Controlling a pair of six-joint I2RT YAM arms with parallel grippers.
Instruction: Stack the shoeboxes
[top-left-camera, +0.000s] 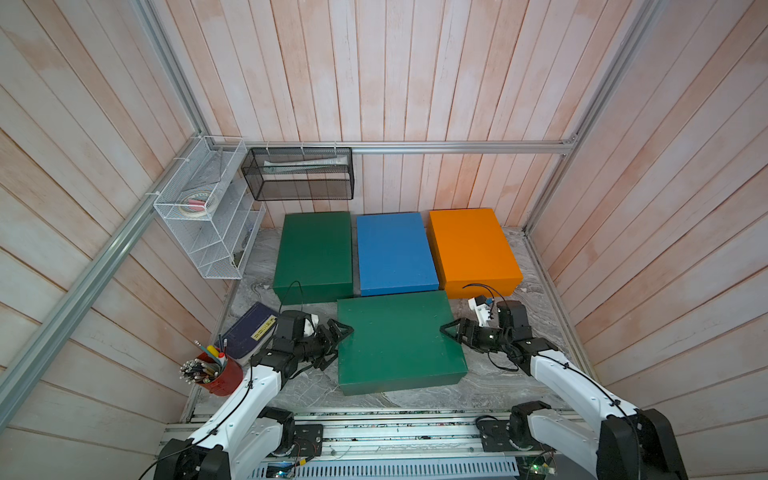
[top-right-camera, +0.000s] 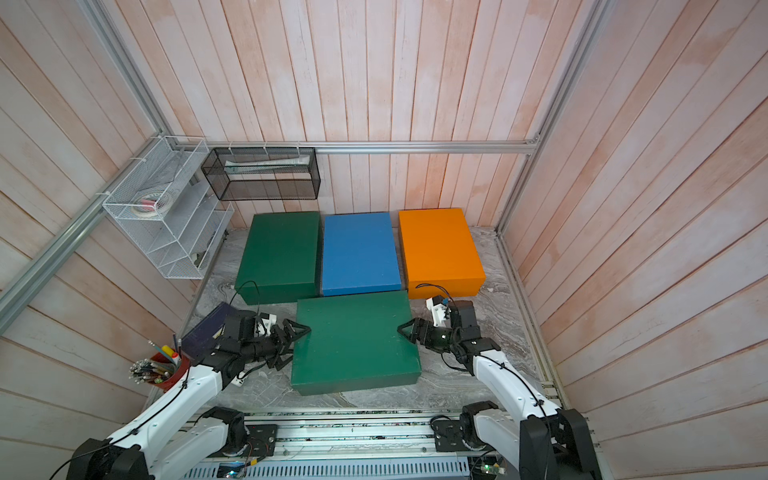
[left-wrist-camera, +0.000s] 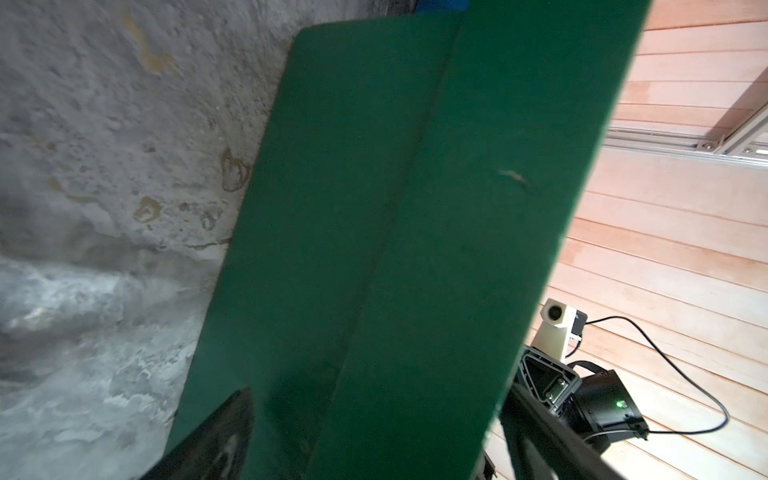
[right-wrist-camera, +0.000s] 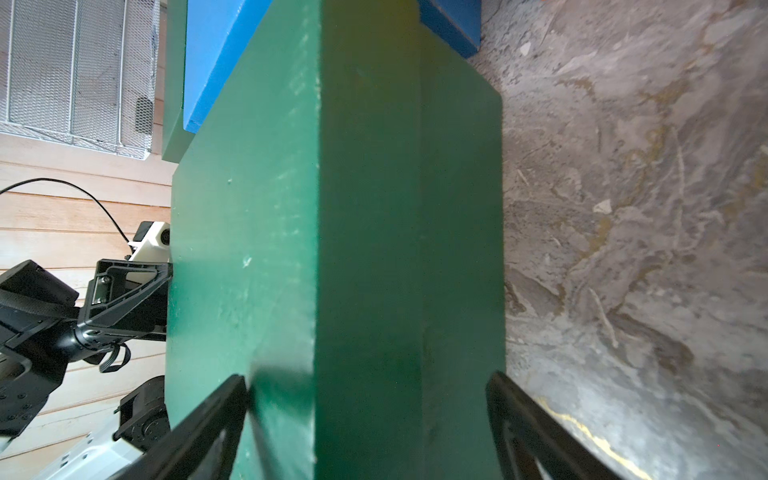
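A large green shoebox (top-left-camera: 400, 344) lies crosswise at the front of the grey worktop. Behind it stand a dark green box (top-left-camera: 312, 252), a blue box (top-left-camera: 397, 252) and an orange box (top-left-camera: 474, 248) in a row. My left gripper (top-left-camera: 339, 340) is at the front box's left end, part open; in its wrist view the box's side fills the space before the fingers. My right gripper (top-left-camera: 450, 330) is at the right end, part open, its fingers (right-wrist-camera: 216, 424) at the box's edge. Whether either grips the box cannot be told.
A red pen cup (top-left-camera: 225, 376) and a dark flat case (top-left-camera: 244, 332) stand at the left. Wire shelves (top-left-camera: 208, 240) and a black mesh basket (top-left-camera: 297, 184) hang above. Some bare worktop shows at the front and right.
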